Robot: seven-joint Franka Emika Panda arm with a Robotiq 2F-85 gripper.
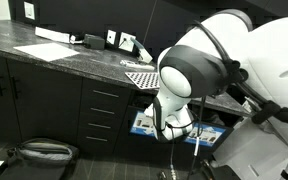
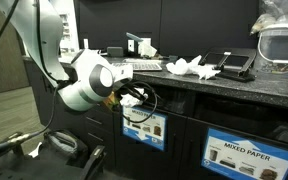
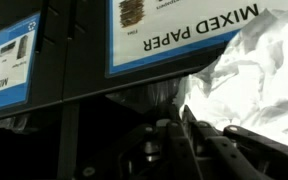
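In the wrist view, a white crumpled sheet, paper or cloth (image 3: pixel 249 85), fills the right side, its edge reaching the fingertips. My gripper is dark against the dark gap there, and it is shut on that sheet. Exterior view 2 shows a bit of the white sheet (image 2: pixel 133 99) by the gripper, in front of the cabinet and below counter height. A bin front labelled MIXED PAPER (image 3: pixel 179 28) lies near the gripper in the wrist view. Exterior view 1 has the arm hiding most of the fingers and sheet.
The bins sit below a dark speckled counter (image 1: pixel 94 62), with blue labels (image 2: pixel 145 124) on their fronts. More white crumpled material (image 2: pixel 192 68) and a black device (image 2: pixel 230 63) rest on top. A black bag (image 1: pixel 39 160) lies on the floor at left.
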